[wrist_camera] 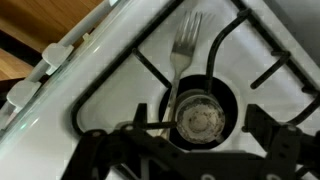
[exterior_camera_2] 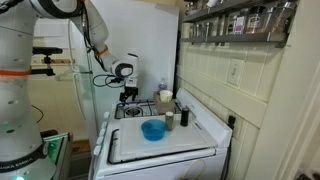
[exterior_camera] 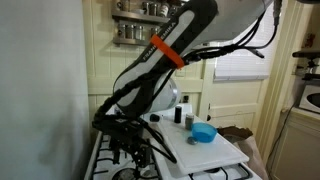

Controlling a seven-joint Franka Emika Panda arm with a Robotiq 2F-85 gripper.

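Observation:
A metal fork (wrist_camera: 179,60) lies across a burner grate of the stove in the wrist view, tines toward the top. Its handle runs down along the left side of the round burner cap (wrist_camera: 200,118), and its lower end is hidden by the gripper. My gripper is open over this burner, its dark fingers spread to either side of the handle and cap, holding nothing. In exterior view 1 the gripper (exterior_camera: 125,157) points down close above the left burners. From exterior view 2 the gripper (exterior_camera_2: 128,95) appears at the stove's far end; the fork cannot be made out there.
A white board (exterior_camera: 205,152) covers the stove's other side, with a blue bowl (exterior_camera_2: 153,130) on it. Dark shakers (exterior_camera: 178,114) stand along the back. The black grates (wrist_camera: 155,70) rise around the fork. A wall (exterior_camera: 45,90) stands close on the left.

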